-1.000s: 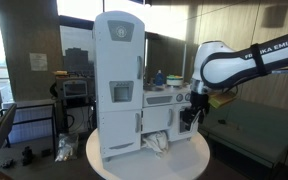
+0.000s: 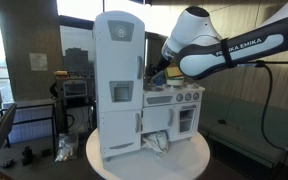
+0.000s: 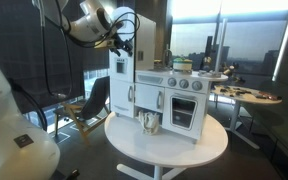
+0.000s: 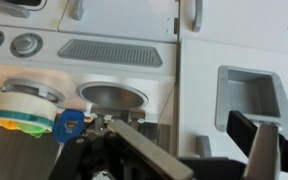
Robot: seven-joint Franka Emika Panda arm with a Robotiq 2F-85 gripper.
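Observation:
A white toy kitchen [image 2: 122, 82] stands on a round white table, its tall fridge part on the left. My gripper [image 2: 163, 73] is raised beside the fridge, above the counter. In the wrist view its dark fingers [image 4: 269, 150] are spread and blurred at the bottom edge, with nothing seen held between them. The fridge's grey dispenser recess [image 4: 254, 95] lies to the right there, and a grey sink bowl [image 4: 114, 95] to the left. Left of the sink sits a pot [image 4: 26, 104] with a pale rim, a blue item [image 4: 71, 125] beside it.
A whitish object [image 3: 149, 122] rests low at the kitchen's front. Oven knobs [image 3: 172, 82] and a small oven door line the right part. The round tabletop [image 2: 184, 164] has bare room in front. A green couch [image 2: 246, 120] and a chair [image 3: 89, 105] stand apart.
My gripper has moved left and up, from low in front of the kitchen's right part to above the counter beside the fridge. The kitchen stays in place.

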